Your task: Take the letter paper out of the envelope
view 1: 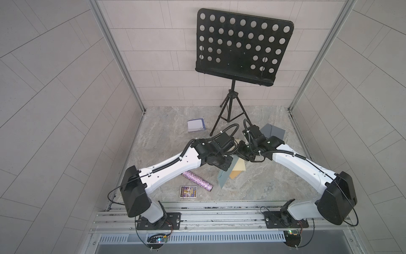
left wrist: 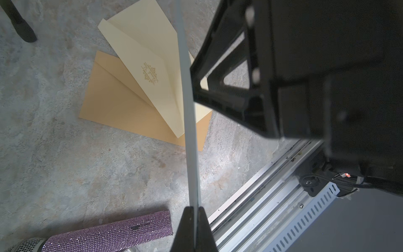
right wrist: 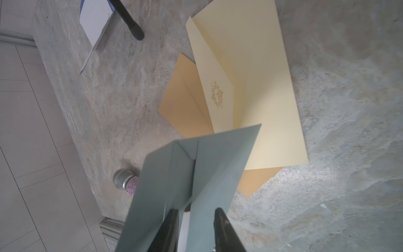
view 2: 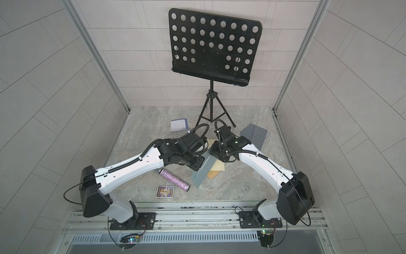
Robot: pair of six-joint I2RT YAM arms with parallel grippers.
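Observation:
A grey-blue envelope point(view 1: 227, 174) is held up between both arms, above the floor. In the left wrist view I see this envelope point(left wrist: 189, 105) nearly edge-on, its lower end pinched by my left gripper, which is shut. From the right wrist view its mouth gapes, and a strip of white letter paper point(right wrist: 183, 229) shows inside. My right gripper stands part open at that mouth, fingers apart with the white strip between them in view. Whether either right finger is inside the envelope I cannot tell.
Beneath lie a cream envelope point(right wrist: 268, 84) and a tan envelope point(right wrist: 184, 96), overlapping. A glittery pink microphone point(view 1: 197, 180) and a picture card point(view 1: 188, 191) lie front left. The music stand point(view 1: 233, 94) is behind; a dark grey folder point(view 2: 253, 135) lies right.

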